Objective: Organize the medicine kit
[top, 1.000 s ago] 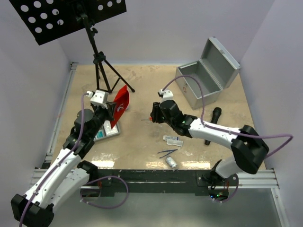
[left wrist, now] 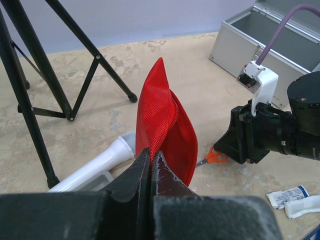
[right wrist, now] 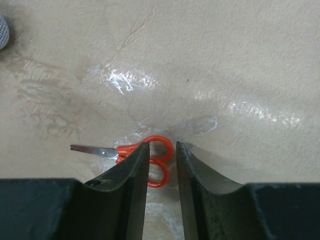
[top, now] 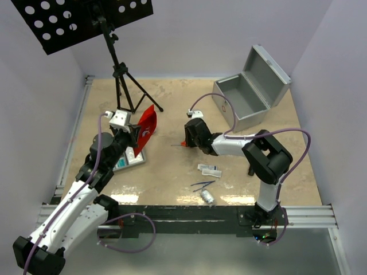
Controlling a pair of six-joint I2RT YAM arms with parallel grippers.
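Observation:
A red pouch [top: 147,129] stands up from my left gripper, which is shut on its lower edge. Over the table's middle, my right gripper points down with its fingers parted. Orange-handled scissors [right wrist: 129,149] lie flat below them, blades to the left; the loops show in and beside the gap, partly behind one finger [right wrist: 131,172]. Whether the fingers touch the loops I cannot tell. The silver case [top: 239,123] is at the back right, lid raised, its visible inside bare.
White tubes [top: 211,172], blue tweezers [top: 203,184] and a small bottle [top: 207,197] lie near the front. A white microphone [left wrist: 107,159] and a tray [top: 137,160] are beside the left gripper. A black stand [top: 118,69] rises behind.
My right gripper has come down and toward the back, over the scissors. The left arm and red pouch are unmoved.

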